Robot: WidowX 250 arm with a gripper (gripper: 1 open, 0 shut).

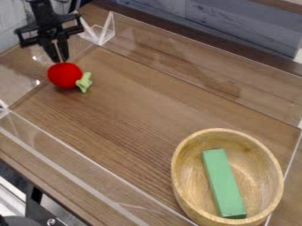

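My gripper [49, 39] is at the top left, a dark two-fingered tool above and just behind a round red object [64, 76]; whether the red thing is touched is unclear. A small pale green object [84, 81] lies against the red one's right side. At the lower right a wooden bowl [185, 177] holds a long green block [222, 181].
The wooden table [165, 97] is mostly clear across the middle and upper right. Whitish translucent side structures and edges run along the left, near the gripper.
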